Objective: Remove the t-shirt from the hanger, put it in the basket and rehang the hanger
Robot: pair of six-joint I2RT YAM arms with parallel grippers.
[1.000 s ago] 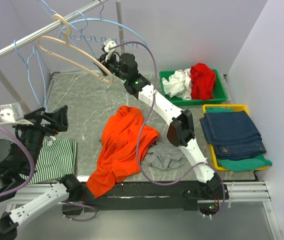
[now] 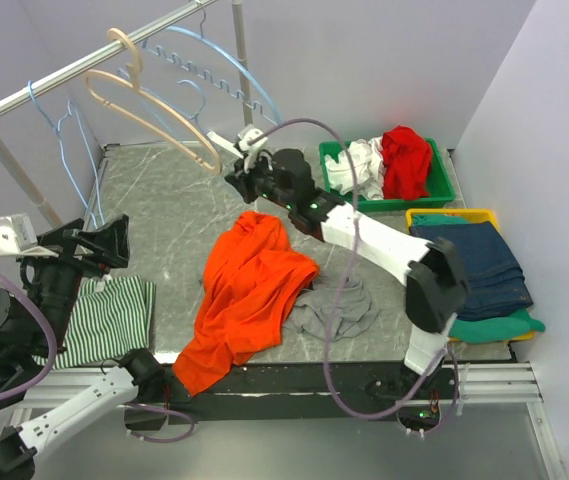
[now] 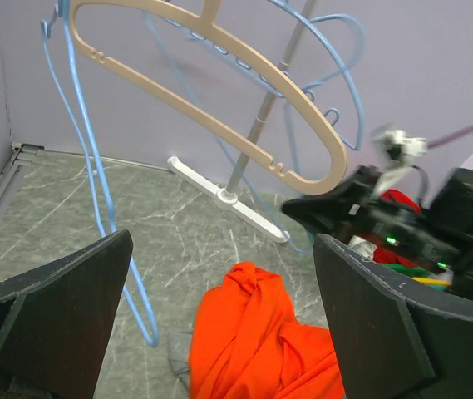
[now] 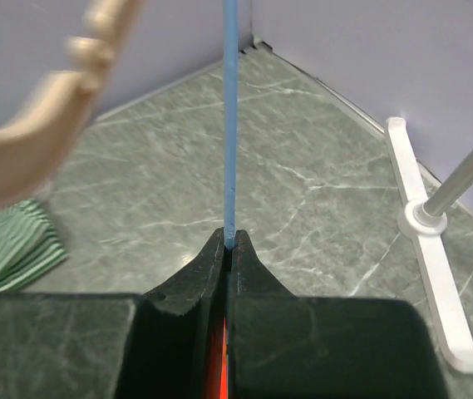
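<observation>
An orange t-shirt (image 2: 249, 285) lies crumpled on the grey floor, off any hanger. Above it, a bare beige wooden hanger (image 2: 154, 118) hangs from the metal rail. My right gripper (image 2: 232, 182) is beside that hanger's right end, its fingertips closed together. In the right wrist view a blue hanger bar (image 4: 230, 125) runs down to the tips of the right gripper; whether it is pinched or just behind them I cannot tell. At the far left, my left gripper (image 2: 124, 243) stays open, and nothing lies between its fingers in the left wrist view.
Blue hangers (image 2: 214, 75) hang along the rail (image 2: 74, 72). A green basket (image 2: 444, 190) holds white and red clothes, and a yellow one (image 2: 484, 215) holds folded jeans. Grey cloth (image 2: 334, 308) and a green striped cloth (image 2: 119, 315) lie on the floor.
My right gripper has moved right and toward the front, away from the rail. The beige hanger and the blue hangers have swung. The orange t-shirt and left arm look nearly unchanged.
</observation>
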